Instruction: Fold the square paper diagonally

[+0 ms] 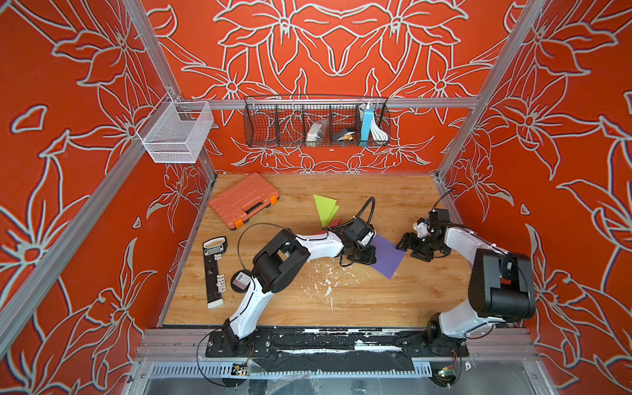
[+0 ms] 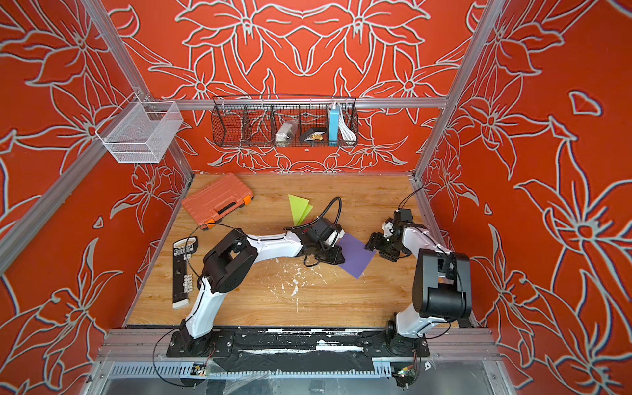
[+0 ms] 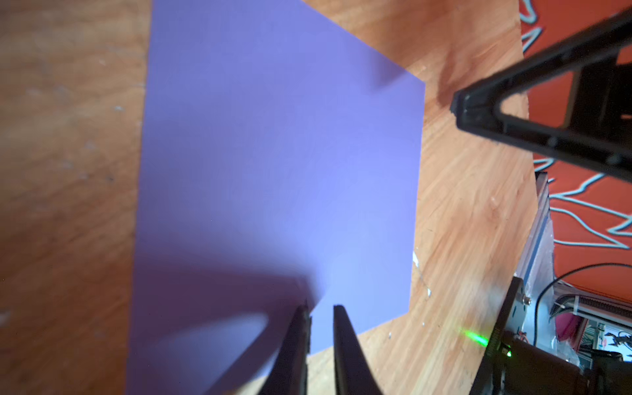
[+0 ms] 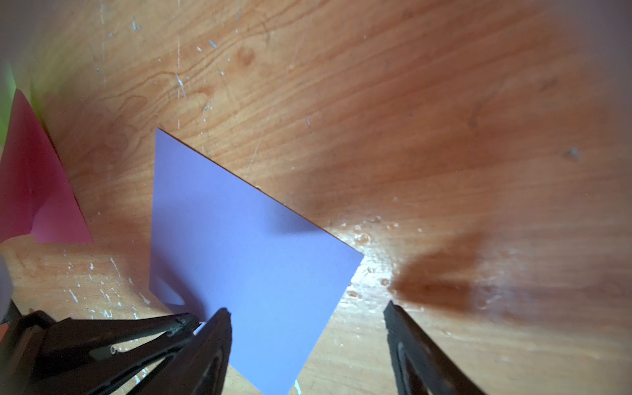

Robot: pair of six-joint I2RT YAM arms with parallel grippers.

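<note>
A flat purple square paper (image 1: 387, 256) (image 2: 355, 255) (image 3: 276, 164) (image 4: 247, 263) lies on the wooden table. My left gripper (image 1: 368, 256) is low over the paper's left part, its fingertips a short gap apart near one edge, casting a shadow on the sheet; whether they touch it is unclear. My right gripper (image 1: 407, 243) is open just right of the paper, its fingers straddling the sheet's right corner as seen from its wrist view, nothing visibly held.
Folded green papers (image 1: 324, 205) and a red paper (image 4: 36, 191) lie behind the left gripper. An orange case (image 1: 237, 197) is at back left, a black strip device (image 1: 212, 283) at left. Wire baskets (image 1: 276, 128) hang on the back wall. Front middle table is clear apart from white flecks.
</note>
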